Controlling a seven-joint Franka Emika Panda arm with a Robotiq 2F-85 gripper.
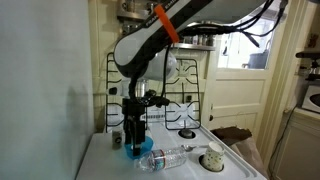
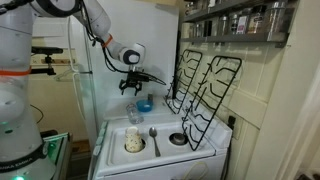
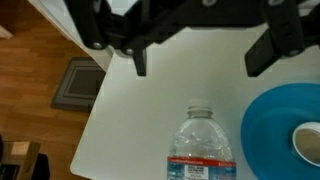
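My gripper is open, its two fingers wide apart with only bare pale surface visible between them. In the wrist view a clear plastic bottle (image 3: 200, 145) with a red and white label lies just beyond the fingers. Right of it sits a blue bowl (image 3: 280, 130) with a small round light-coloured thing (image 3: 308, 142) inside. From the first exterior view, my gripper (image 1: 133, 146) appears in front of the blue bowl (image 1: 146, 149) and partly hides it. The bottle (image 1: 165, 158) lies on its side to the right of the bowl.
A patterned paper cup (image 1: 213, 157) stands upside down at the right of the stove top, with a spoon (image 2: 155, 143) near it. A small dark can (image 1: 117, 138) is at the back left. Black grates (image 2: 213, 90) lean upright against the back wall. The front left surface is clear.
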